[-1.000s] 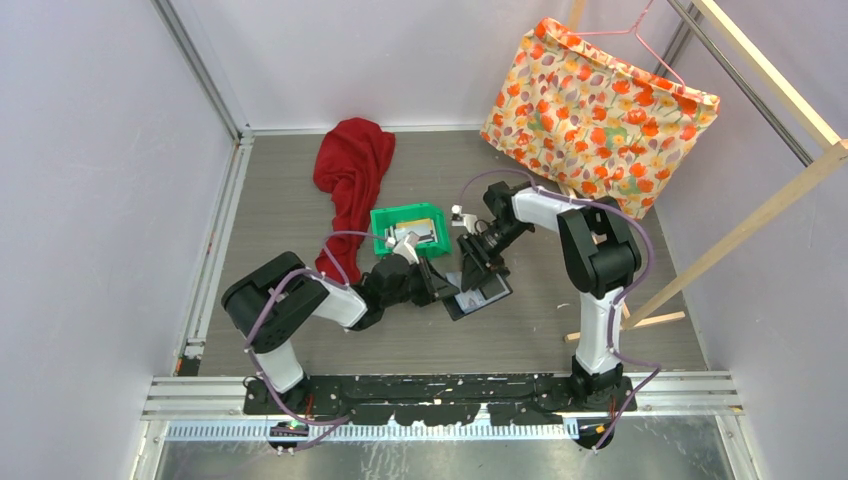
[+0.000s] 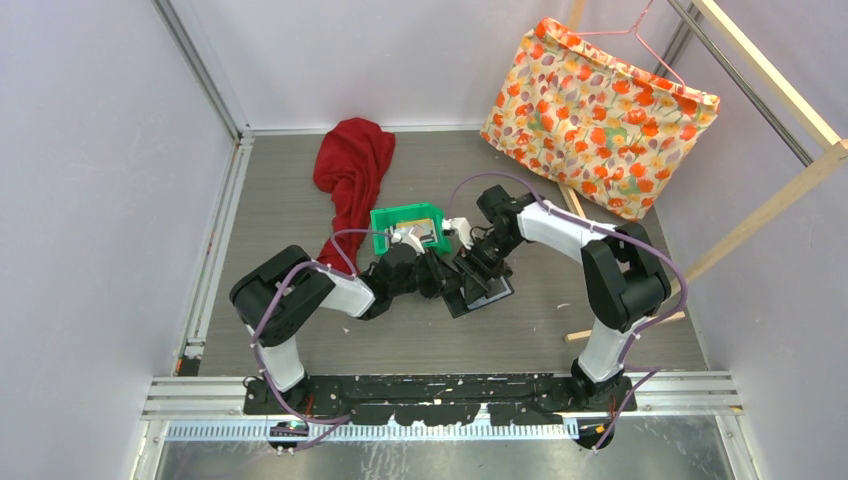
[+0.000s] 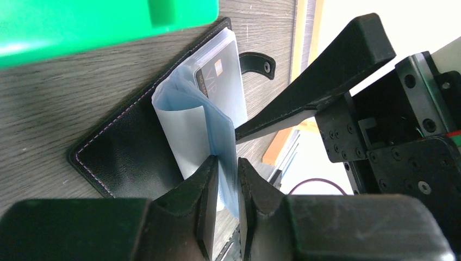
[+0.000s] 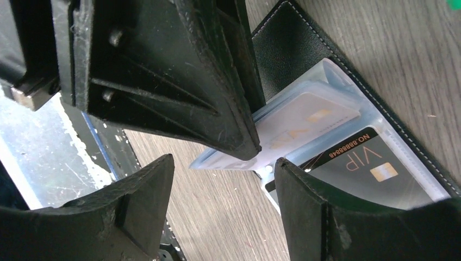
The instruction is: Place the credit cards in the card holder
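Observation:
The black card holder (image 3: 136,152) lies spread on the floor under both grippers, its strap (image 3: 258,63) sticking out. A silver card rests on its clear sleeves; in the right wrist view a grey VIP card (image 4: 375,168) shows there. One clear sleeve (image 4: 304,128) stands raised, faint lettering showing through it. Its edge is in the narrow gap of my left gripper, whose fingers stand slightly apart. My right gripper is wide open above the holder's edge, with the left gripper's tip behind the gap. One right finger (image 3: 331,76) reaches near the sleeve.
Just behind the holder is a green tray (image 2: 377,220) containing cards. A red cloth (image 2: 350,170) lies further left, and a patterned cloth (image 2: 600,110) hangs at the back right. Bare floor (image 2: 400,345) extends in front of the arms.
My right gripper has shifted slightly towards the front, its elbow swinging right. The left arm has edged a little to the right. Holder and tray look nearly unmoved.

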